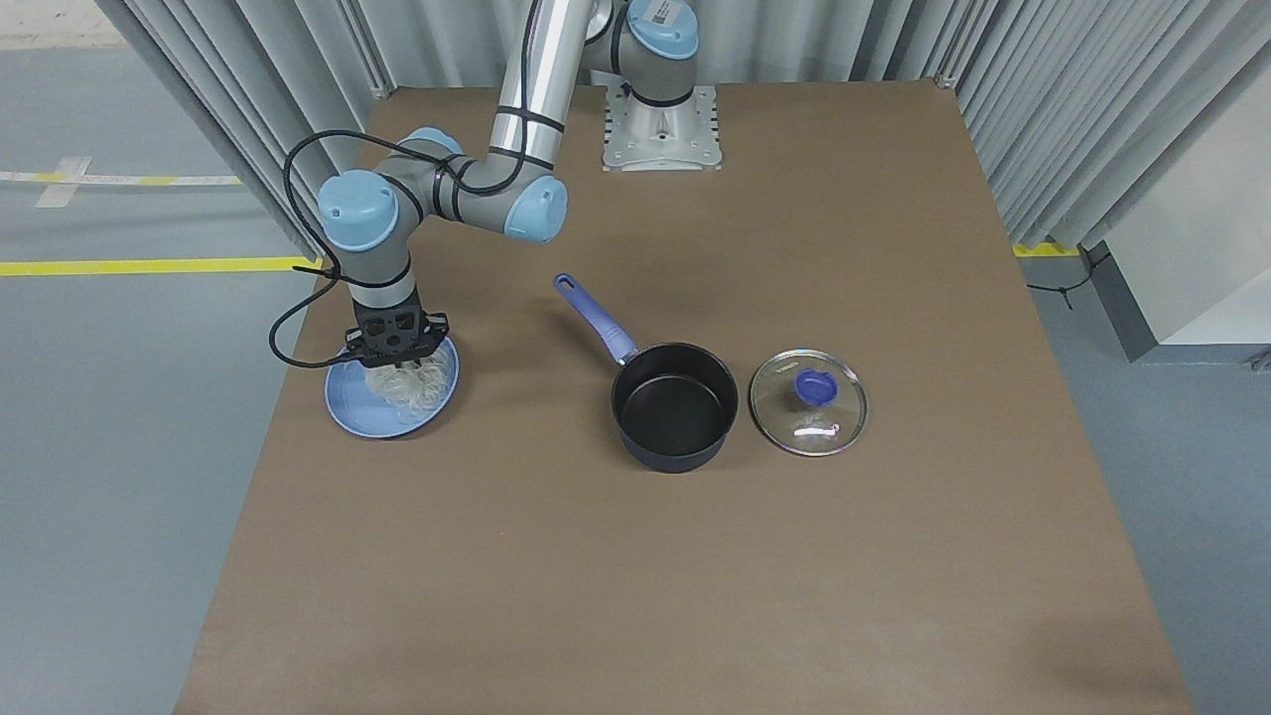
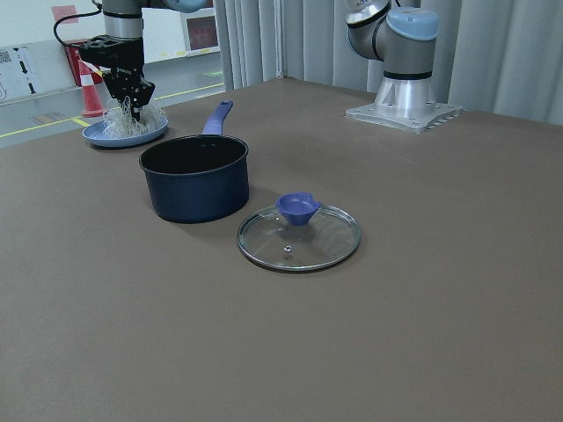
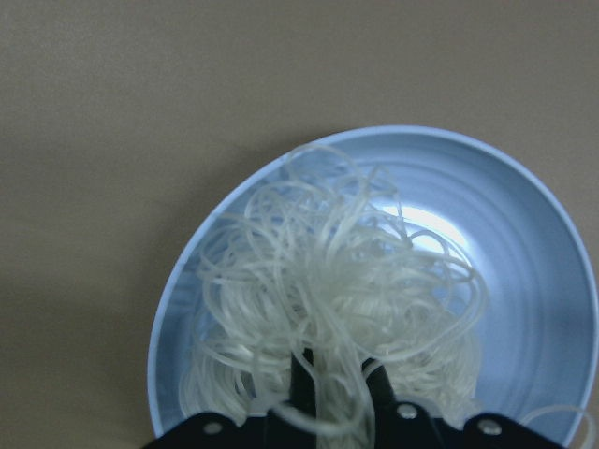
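Observation:
A blue plate at the left of the table holds a tangled heap of white noodles. My gripper is down in that heap, with strands lying over and between its dark fingers; whether it is open or shut on them is hard to tell. In the front view the gripper's black body hides part of the plate and noodles.
A dark pot with a blue handle stands right of the plate. A glass lid with a blue knob lies right of the pot. The table is clear in front and toward the back right.

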